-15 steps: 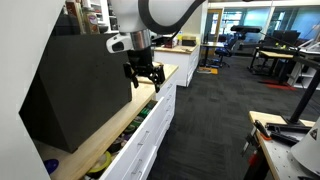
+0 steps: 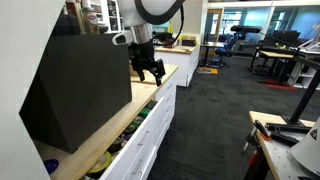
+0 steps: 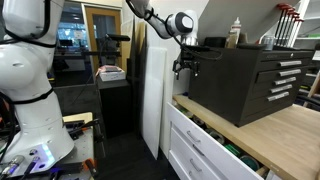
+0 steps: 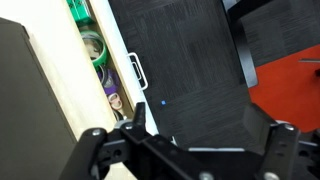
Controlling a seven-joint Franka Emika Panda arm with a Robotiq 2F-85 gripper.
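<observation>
My gripper [image 2: 149,78] hangs above the counter and the white drawers, pointing down. Its dark fingers [image 4: 96,142] stand wide apart in the wrist view, with nothing between them. A white drawer [image 3: 205,145] is pulled out from under the counter. Inside it lie green items [image 4: 80,10], a green ring-shaped item [image 4: 96,46] and something purple and orange. The drawer's white handle [image 4: 138,70] shows left of the middle in the wrist view, beyond the left finger. Below the space between the fingers is mostly dark floor.
A dark cabinet [image 2: 80,85] with drawers stands on the wooden counter [image 3: 265,125], beside my gripper. Open grey floor [image 2: 205,130] lies in front of the drawers. A red-topped surface [image 4: 290,92] shows at the right of the wrist view.
My gripper has shifted slightly to the right in exterior view 1, farther along the counter. The drawer and its contents look unmoved.
</observation>
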